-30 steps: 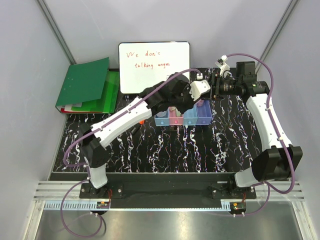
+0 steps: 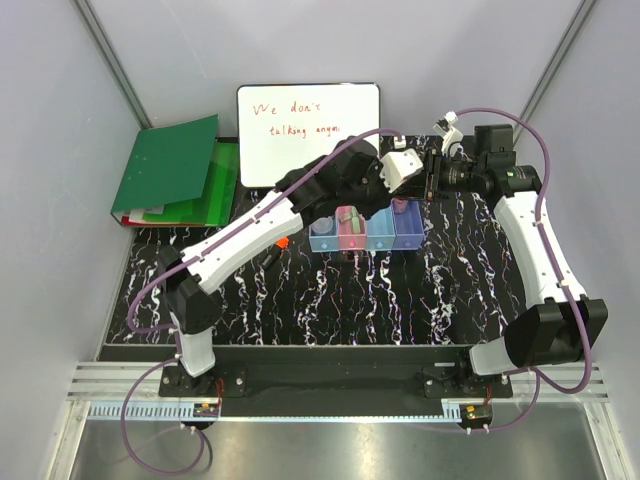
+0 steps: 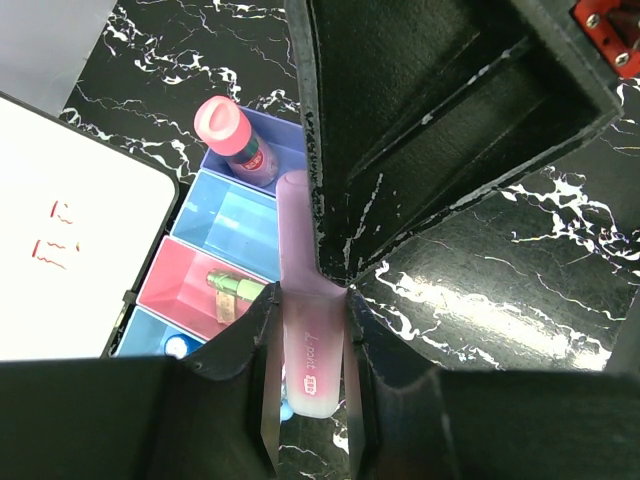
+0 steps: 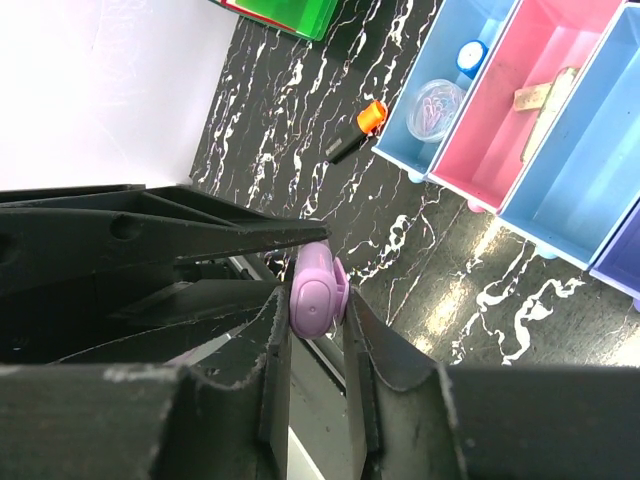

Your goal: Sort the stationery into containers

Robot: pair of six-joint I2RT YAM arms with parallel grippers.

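Observation:
A pink highlighter (image 3: 312,350) is held above the table, both grippers meeting at it. My right gripper is shut on it, and the pen's pink end shows between the fingertips. In the left wrist view the pen's body also lies between the fingertips of my left gripper, close at both sides; whether they clasp it I cannot tell. Below stands the organizer, with a purple compartment (image 3: 282,130), a light blue one (image 3: 215,215), a pink one (image 4: 490,165) and another blue one (image 4: 413,105). A black marker with orange cap (image 4: 362,130) lies on the table.
A pink-capped bottle (image 3: 232,135) stands in the purple compartment. The pink one holds a green highlighter (image 3: 235,287) and an eraser (image 3: 226,308); a clear tub (image 4: 435,110) sits in the end one. Behind are a whiteboard (image 2: 290,110) and green folders (image 2: 170,170). The front table is mostly clear.
Both arms stay almost in place at the meeting point above the organizer. The left gripper has shifted very slightly; the right arm has edged slightly right.

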